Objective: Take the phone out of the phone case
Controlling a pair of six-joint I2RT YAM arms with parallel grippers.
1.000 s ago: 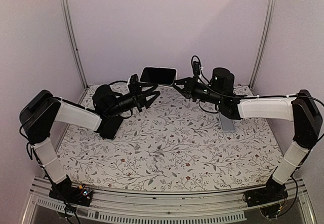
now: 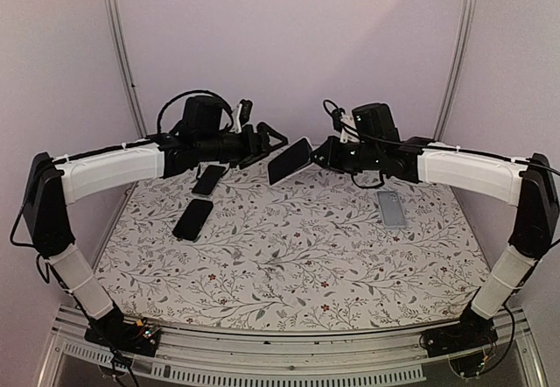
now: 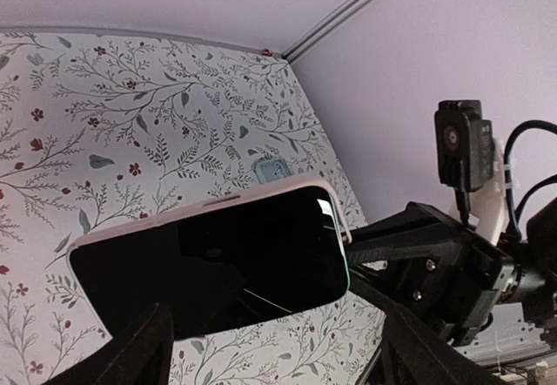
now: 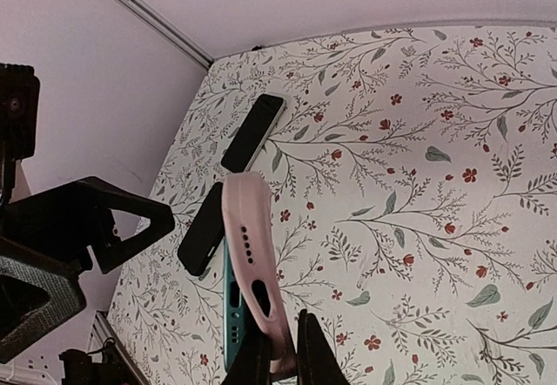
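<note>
A phone with a black screen (image 2: 289, 161) in a pink case (image 4: 248, 219) hangs tilted in the air, gripped at one end by my right gripper (image 2: 323, 153); a teal side shows under the pink in the right wrist view. My left gripper (image 2: 267, 141) stands open just to the left of and above the phone, apart from it, its fingers at the bottom of the left wrist view with nothing between them.
Two dark phones lie on the left of the floral table, one (image 2: 192, 220) nearer, another (image 2: 208, 180) behind. A pale blue-grey item (image 2: 391, 209) lies at the right. The middle is clear.
The left gripper has risen and come above the phone. The phone, held by the right gripper, has tilted, its far end now lower.
</note>
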